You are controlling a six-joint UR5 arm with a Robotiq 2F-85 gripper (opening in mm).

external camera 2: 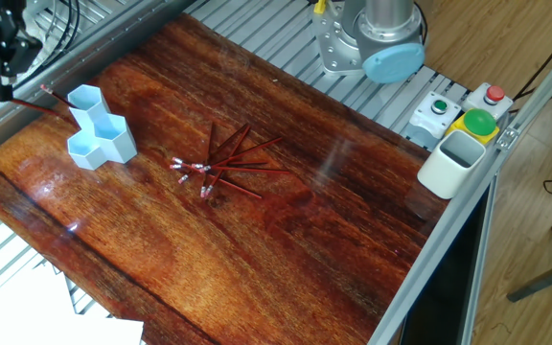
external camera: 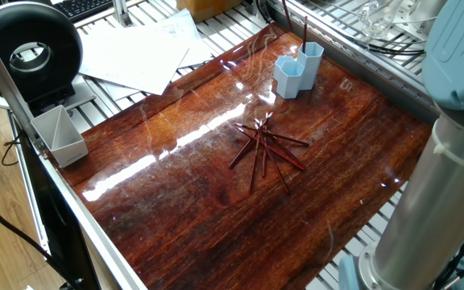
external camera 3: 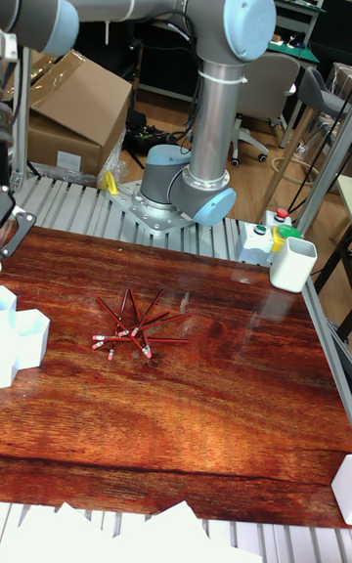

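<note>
A pale blue holder of three joined hexagonal cups (external camera 2: 101, 132) stands on the wooden board. One dark red pencil (external camera: 304, 36) stands in a cup of it, leaning slightly. At the top left of exterior view 2 my gripper (external camera 2: 4, 94) is shut on another red pencil (external camera 2: 29, 103), which slants beside the holder; whether its lower end is inside a cup I cannot tell. In exterior view 1 only this held pencil (external camera: 287, 14) shows, above the holder, with the gripper out of frame. Several more red pencils (external camera: 269, 153) lie crossed in a loose pile mid-board.
An empty white square cup (external camera 2: 450, 165) sits at the board's corner, near the green and red buttons (external camera 2: 481, 122). A second white container (external camera: 60, 137) is at another corner. Papers (external camera: 139, 60) lie beyond the edge. Bare board (external camera: 208, 217) surrounds the pile.
</note>
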